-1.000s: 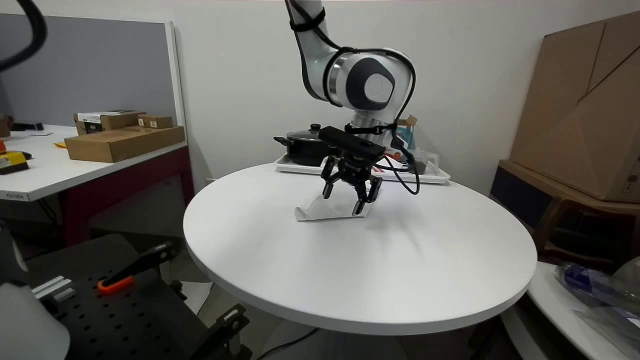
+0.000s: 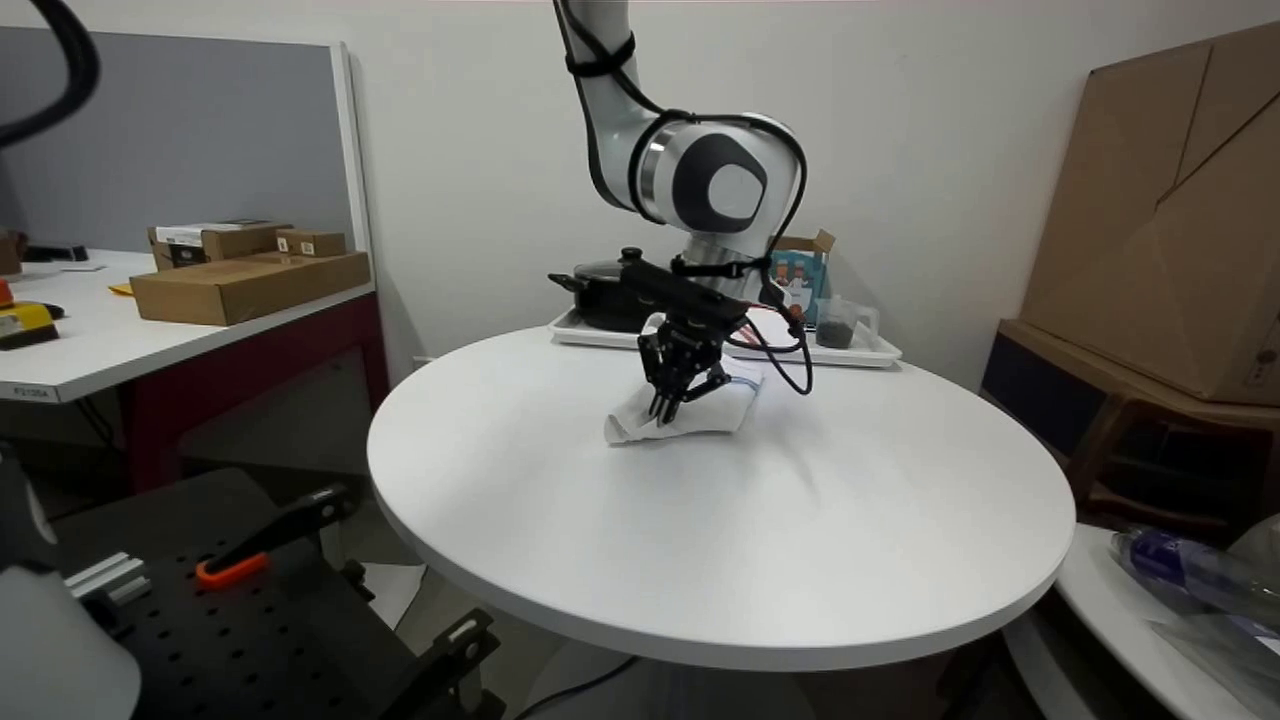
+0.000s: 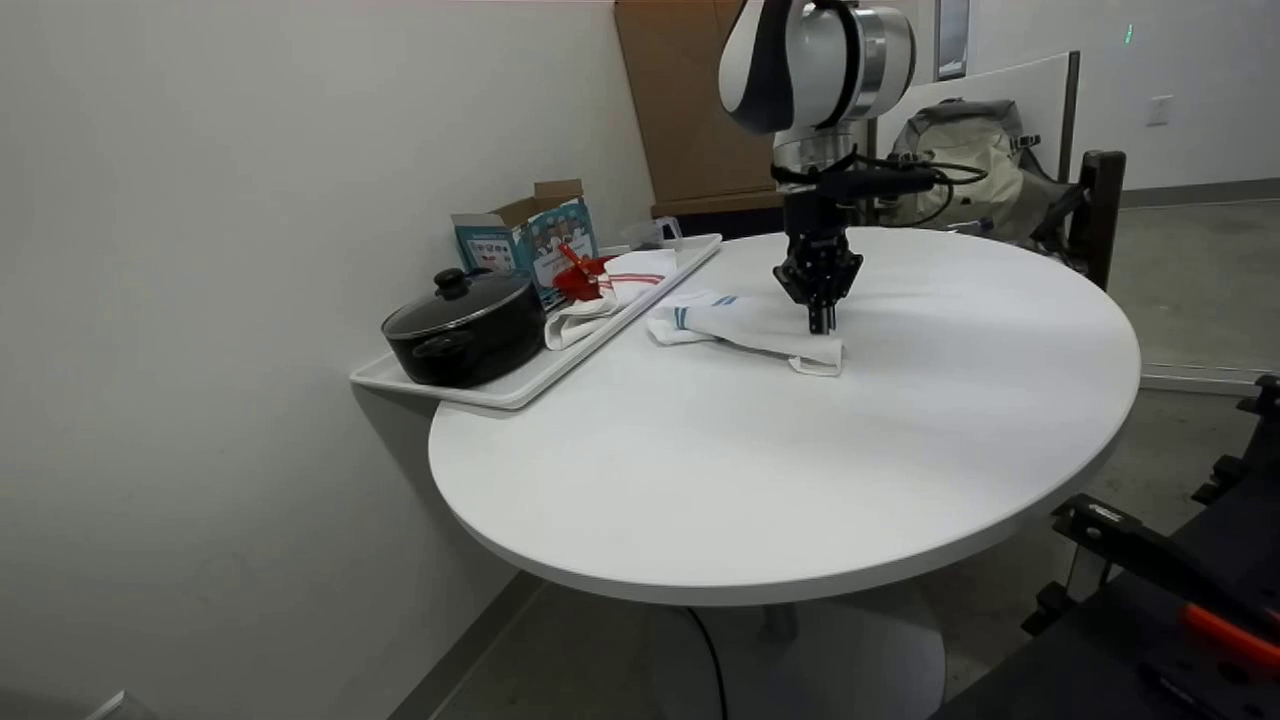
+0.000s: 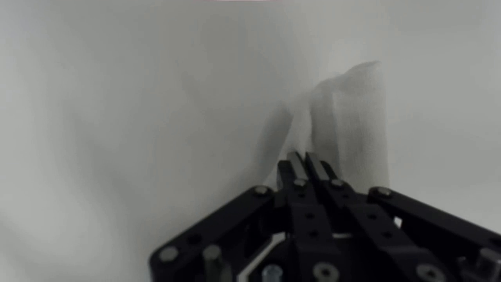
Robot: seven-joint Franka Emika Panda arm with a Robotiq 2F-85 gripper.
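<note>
A white cloth [image 2: 716,410] with blue stripes lies on the round white table [image 2: 768,540], near its back edge. In exterior view 2 the cloth [image 3: 750,326] stretches left from beneath my gripper [image 3: 822,322], its striped end toward the tray. My gripper [image 2: 663,412] points down at the cloth's front part. The wrist view shows the fingers [image 4: 298,167] drawn together, with a raised fold of the cloth [image 4: 300,129] running in between their tips. A loose flap of it spreads to the right of them.
A white tray [image 3: 540,382] at the table's back carries a black lidded pot [image 3: 468,330], a blue box [image 3: 558,246], a red item [image 3: 579,278], another cloth with red stripes [image 3: 642,269] and a clear cup [image 2: 836,322]. The table's front and sides are bare.
My gripper has gone from wide open to shut on the cloth, and the arm has shifted left in exterior view 1. The cloth's front edge is drawn in slightly.
</note>
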